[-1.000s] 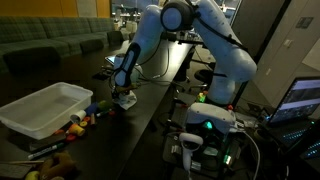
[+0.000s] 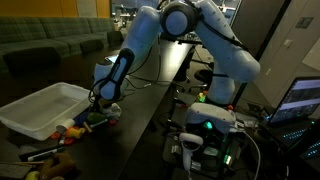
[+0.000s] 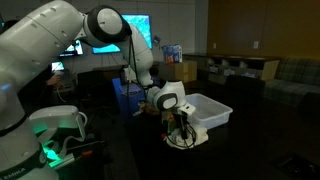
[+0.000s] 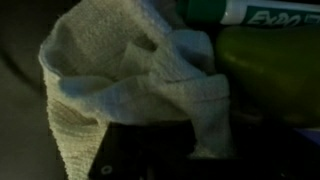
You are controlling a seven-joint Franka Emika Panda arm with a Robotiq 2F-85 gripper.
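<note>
A pale, crumpled cloth (image 4: 120, 85) fills the left and middle of the wrist view, bunched up against the dark fingers at the bottom edge. My gripper is shut on the cloth, with folds rising around the fingers. In the first exterior view, the arm's gripper (image 2: 97, 104) is low over the dark table, beside the near right side of the white bin. The second exterior view has the cloth (image 3: 188, 138) spread below the gripper, in front of the bin. The fingertips are mostly in shadow.
Right of the cloth lie a green Expo marker (image 4: 260, 12) and a smooth green object (image 4: 265, 65). The white bin (image 2: 45, 112) stands close by. Several tools and small items, including a brown object (image 2: 58, 166), lie in front of it. The table's right side is clear.
Over the last second my gripper has moved left and nearer the camera in the first exterior view, toward the bin and loose items. The cloth has moved along with it.
</note>
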